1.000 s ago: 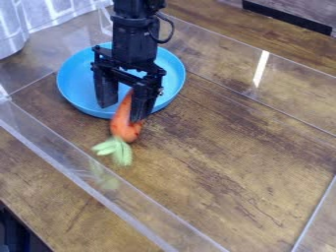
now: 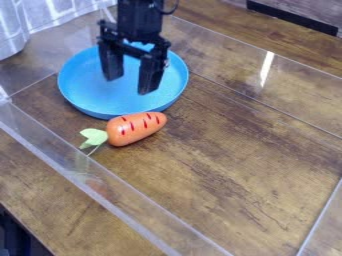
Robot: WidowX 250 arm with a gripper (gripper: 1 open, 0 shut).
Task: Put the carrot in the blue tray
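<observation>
An orange toy carrot (image 2: 136, 128) with dark stripes and a green top (image 2: 94, 138) lies on the wooden table, just outside the near rim of the blue tray (image 2: 80, 98). Its green end points to the lower left. Above the tray is my black gripper (image 2: 131, 82), its two fingers spread wide with bare blue tray showing between them. Nothing is held. The gripper stands behind the carrot, apart from it, and covers part of the tray.
A clear wall or panel (image 2: 147, 213) runs diagonally along the near left side, close to the carrot's green top. White cloth or plastic (image 2: 30, 25) is at the upper left. The wooden table (image 2: 241, 150) is bare to the right.
The carrot was between the fingers a second ago and is now free on the table, turned more sideways. My gripper has opened wider and moved up and back from it.
</observation>
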